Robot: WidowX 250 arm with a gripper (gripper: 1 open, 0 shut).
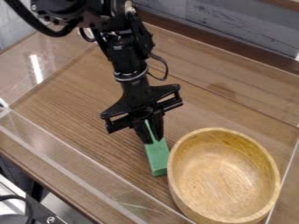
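Note:
My black gripper (145, 119) hangs over the wooden surface with its tips at the upper end of a green elongated object (156, 157), which lies just left of the tan bowl. The fingertips are dark and partly hidden, so whether anything is between them is unclear.
The round tan bowl (223, 179) fills the lower right. Bare wood (65, 109) is free to the left and behind. A grey plank wall (222, 26) runs along the back, and a clear edge strip borders the front left.

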